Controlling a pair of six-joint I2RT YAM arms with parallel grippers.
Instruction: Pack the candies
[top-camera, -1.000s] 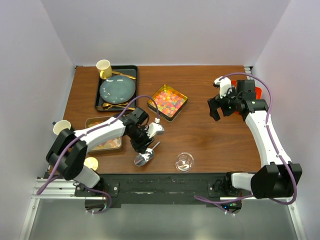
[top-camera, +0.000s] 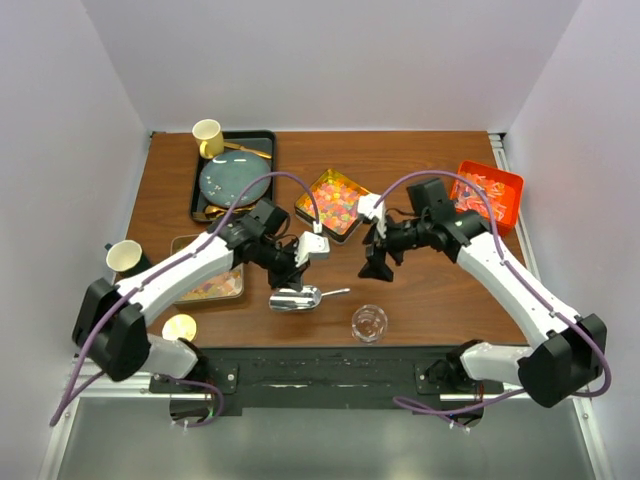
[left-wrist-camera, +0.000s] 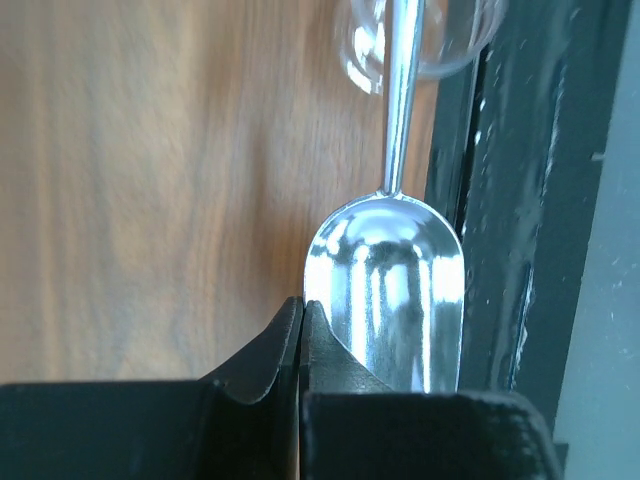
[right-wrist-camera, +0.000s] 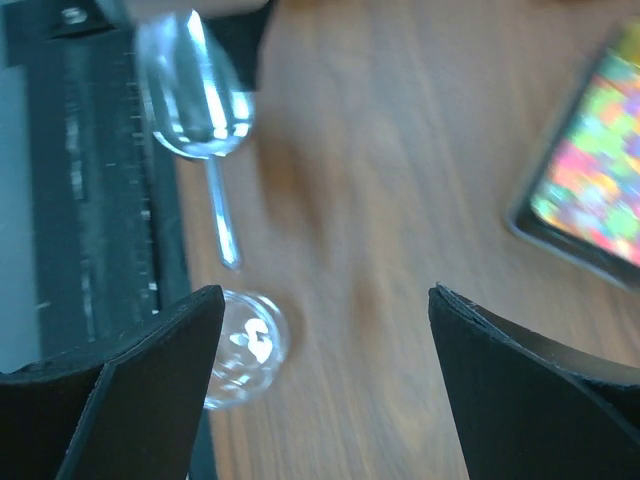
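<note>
A shiny metal scoop (left-wrist-camera: 385, 270) is pinched at the rim of its bowl by my left gripper, which is shut on it; its handle points away from the fingers. From above, the scoop (top-camera: 294, 299) hangs near the table's front edge, its handle toward the right arm. My right gripper is open and empty, over the middle of the table to the right of the scoop. Colourful candies fill a gold-walled tin (top-camera: 318, 184) at the back centre. An orange bin (top-camera: 514, 195) of lollipops stands at the back right. A clear glass jar (top-camera: 369, 323) sits near the front edge.
A black tray (top-camera: 265, 142) with a grey plate (top-camera: 232, 179) and gold cutlery lies at the back left, near a yellow mug (top-camera: 208, 138). Another candy container (top-camera: 233, 285) is partly under the left arm. Bare wood lies right of the jar.
My left gripper has closed on the scoop's rim, and the scoop has turned, lifted and shifted slightly right. The right arm has swung left from beside the orange bin toward the scoop, gripper still open.
</note>
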